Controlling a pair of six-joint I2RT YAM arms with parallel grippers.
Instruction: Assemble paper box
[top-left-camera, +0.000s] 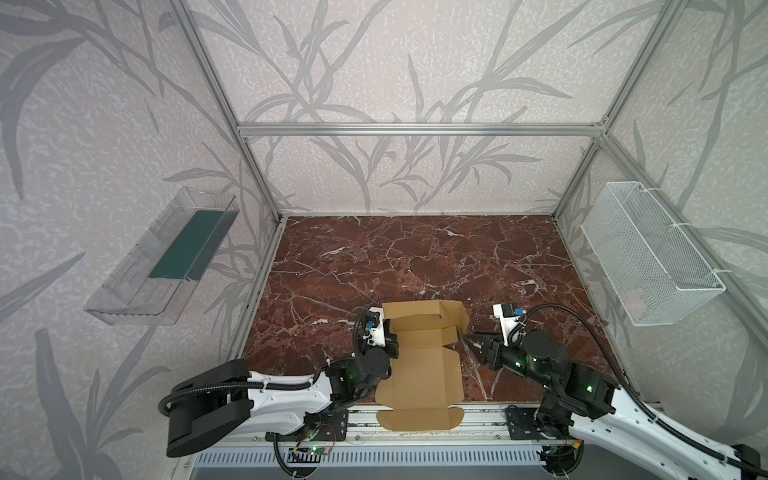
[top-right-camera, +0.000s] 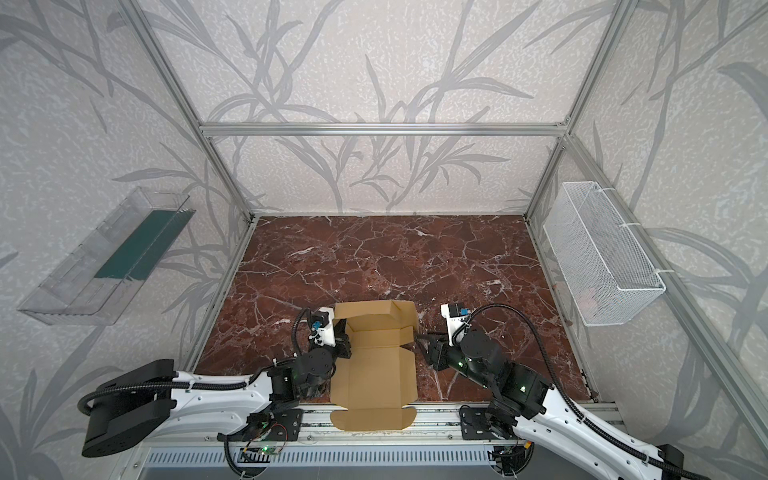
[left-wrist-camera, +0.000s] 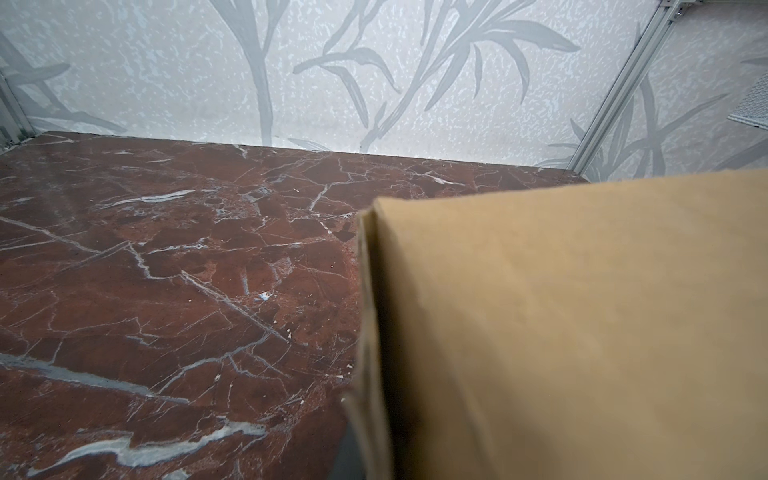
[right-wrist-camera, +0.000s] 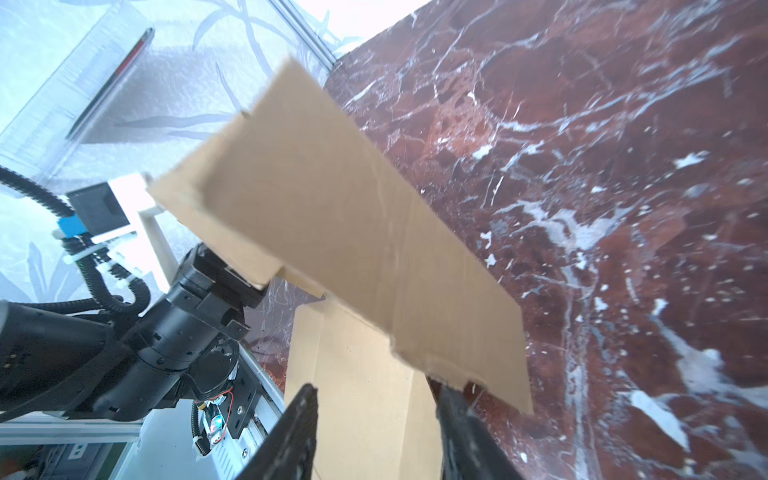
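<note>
A partly folded brown cardboard box (top-left-camera: 421, 372) lies at the table's front edge. Its far wall (top-right-camera: 364, 310) stands up, and a front flap (top-left-camera: 420, 419) extends flat towards me. My left gripper (top-left-camera: 390, 344) is shut at the box's left side, against the upright cardboard; whether the sheet is between its fingers is hidden. In the left wrist view, a cardboard panel (left-wrist-camera: 576, 320) covers the fingers. To the right of the box, my right gripper has its fingers apart, with nothing held. Beyond it, a raised corner panel (right-wrist-camera: 376, 232) slants outward.
Bare marble table (top-left-camera: 416, 256) stretches behind the box and to both sides. A clear bin (top-left-camera: 132, 308) hangs on the left wall and a white wire basket (top-left-camera: 656, 256) on the right, both away from the arms.
</note>
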